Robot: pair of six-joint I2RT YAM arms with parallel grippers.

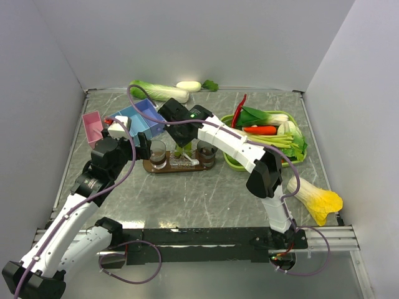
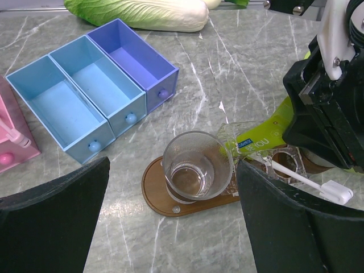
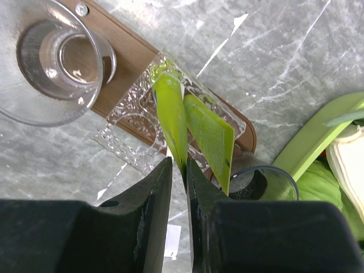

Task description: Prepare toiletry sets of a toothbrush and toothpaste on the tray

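A wooden tray (image 2: 154, 193) carries a clear cup (image 2: 196, 170) at one end, a dark glass (image 3: 259, 185) at the other, and a clear holder between with green toothpaste tubes (image 3: 170, 114). A white toothbrush (image 2: 335, 190) lies slanted at the holder. My right gripper is over the holder, fingertips close together at the top of one tube; whether it grips it is unclear. My left gripper stands open just short of the clear cup, nothing between its fingers.
Pink and blue bins (image 2: 62, 102) sit at the left, a cabbage (image 2: 136, 14) behind them. A green basket of vegetables (image 1: 262, 137) is to the right, a yellow cabbage (image 1: 315, 199) at the front right. The front middle of the table is clear.
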